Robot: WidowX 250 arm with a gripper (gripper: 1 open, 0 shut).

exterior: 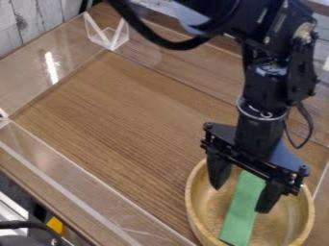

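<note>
My black gripper point(241, 183) hangs over a tan bowl point(201, 196) at the lower right, its fingers apart and open, with a green object seen between them. Inside the bowl lies a green rectangular object point(238, 225), partly beneath the gripper. The arm reaches up out of the top of the view and hides part of the bowl's back.
A wooden table point(115, 115) fills most of the view, clear at the middle and left. A clear V-shaped plastic piece point(108, 34) is at the back left. Transparent edging runs along the left side.
</note>
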